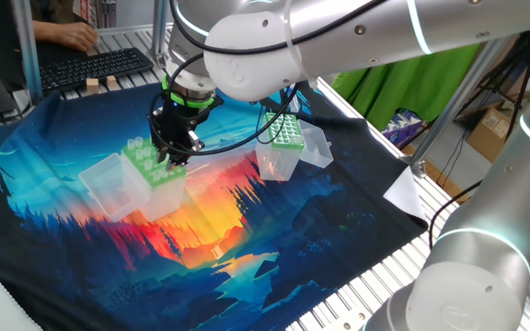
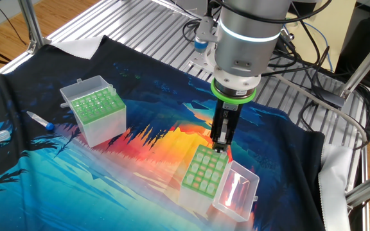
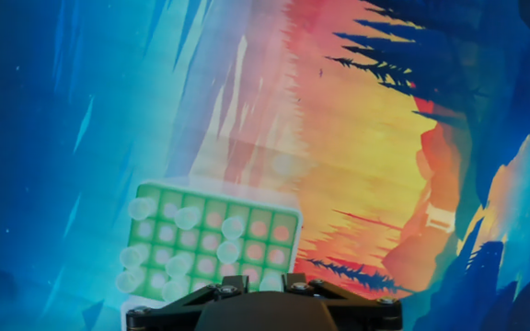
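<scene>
In exterior view 2, a clear box with a green-topped rack (image 2: 205, 171) stands at the front, its lid open to one side. Several translucent pipette tips stick up from this rack (image 3: 205, 241) in the wrist view, and other holes look empty. My gripper (image 2: 221, 149) points down at the rack's back edge. In the wrist view the gripper has its fingertips apart, with a pale round tip (image 3: 271, 279) showing in the gap, apparently down in the rack. Whether the fingers touch any tip is hard to tell.
A second box with a green rack (image 2: 99, 106) stands apart, its lid (image 2: 83, 87) open. A blue-capped marker (image 2: 41, 120) lies beyond it. Dark cables hang by the arm. The patterned cloth (image 2: 140, 186) is clear between the boxes.
</scene>
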